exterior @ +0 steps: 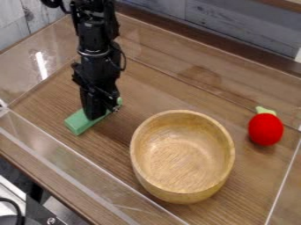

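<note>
A green rectangular block (83, 122) lies on the wooden table at the left front. My black gripper (101, 108) is over the upper right end of the block, low and close to it; the fingertips are small and dark, and whether they touch the block is unclear. It looks shut, with nothing seen held.
A large wooden bowl (180, 156) stands at the front centre right. A red tomato-like object (266, 129) with a green top sits at the right. The back of the table (182, 61) is clear.
</note>
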